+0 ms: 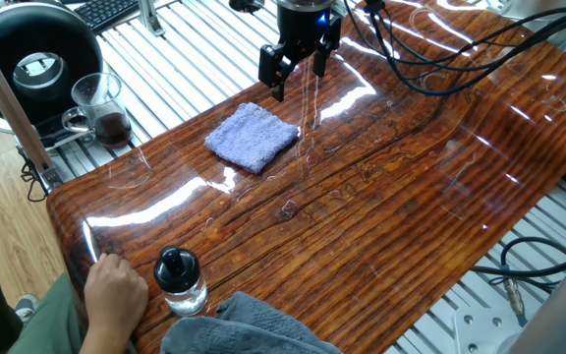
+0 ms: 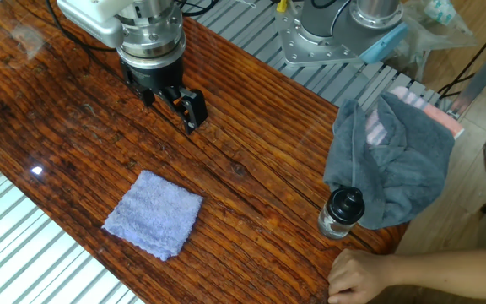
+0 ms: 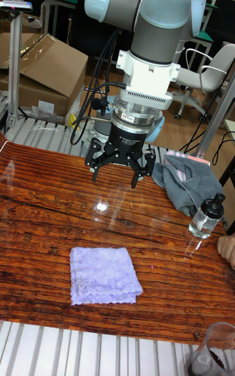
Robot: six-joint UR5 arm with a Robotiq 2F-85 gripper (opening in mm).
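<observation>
A folded lavender cloth [image 1: 252, 138] lies flat on the glossy wooden table [image 1: 381, 226]; it also shows as a purple square [image 2: 154, 214] in the second view and as a cloth [image 3: 104, 275] in the third. My black gripper [image 3: 115, 179] hangs above the table, pointing down, with its fingers spread wide and nothing between them. In the first view the gripper [image 1: 301, 83] is up and to the right of the cloth, apart from it. From the second view, the gripper [image 2: 169, 111] appears above the bare wood, clear of the cloth.
A clear bottle with a black pump top [image 1: 179, 280] stands near a person's hand [image 1: 116, 295] at the table edge. Beside it lies a grey towel [image 2: 386, 160]. A glass mug with dark liquid [image 1: 102, 110] stands off the table's corner. The table's middle is clear.
</observation>
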